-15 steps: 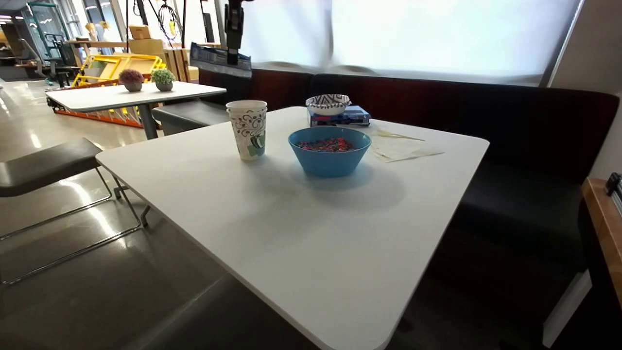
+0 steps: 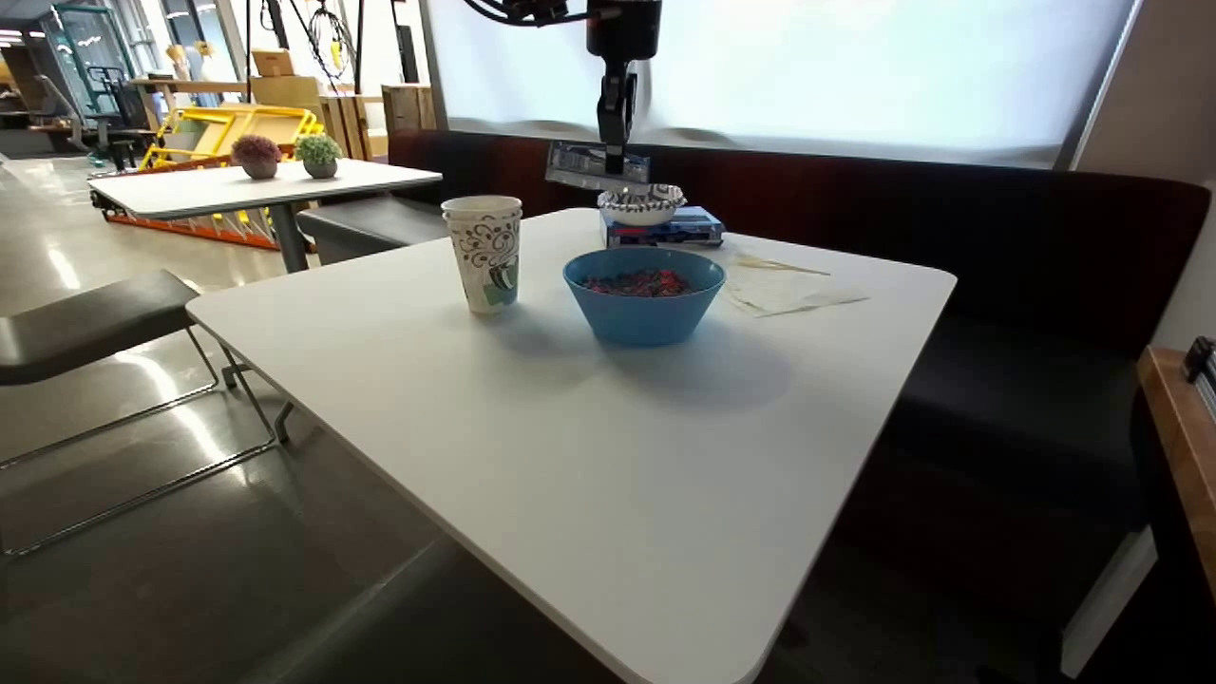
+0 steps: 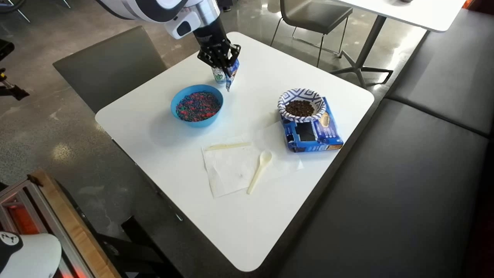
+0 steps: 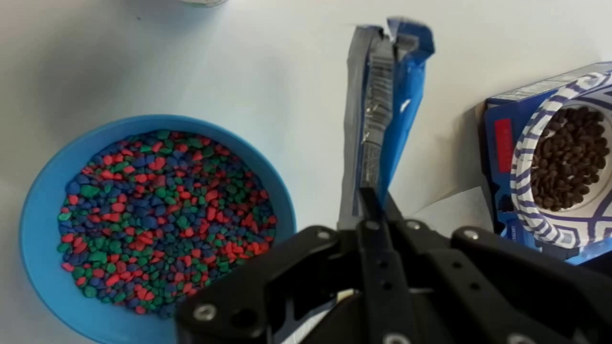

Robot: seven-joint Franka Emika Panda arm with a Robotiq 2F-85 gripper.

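Observation:
A flat blue-and-silver packet (image 4: 376, 109) is pinched in my gripper, which is shut on it. The packet hangs in the air above the table (image 3: 268, 69). In exterior view 1 my gripper (image 2: 616, 160) holds the packet (image 2: 572, 165) above and behind the blue bowl (image 2: 644, 319). That bowl (image 4: 46, 189) contains red, green and blue pebble-like bits and lies left of the packet in the wrist view. To the right, a patterned paper bowl (image 4: 525, 166) with small brown pieces rests on a blue box (image 4: 502, 132).
Stacked paper cups (image 2: 484, 256) stand beside the blue bowl, partly hidden behind my gripper in exterior view 2. A pale spoon (image 3: 259, 171) and a napkin (image 3: 227, 171) lie near the table's middle. The table's corner nearest exterior view 1 is bare.
In exterior view 1 my gripper has moved right and lower, carrying the packet from left of the cups to near the patterned bowl. The things on the table have not moved.

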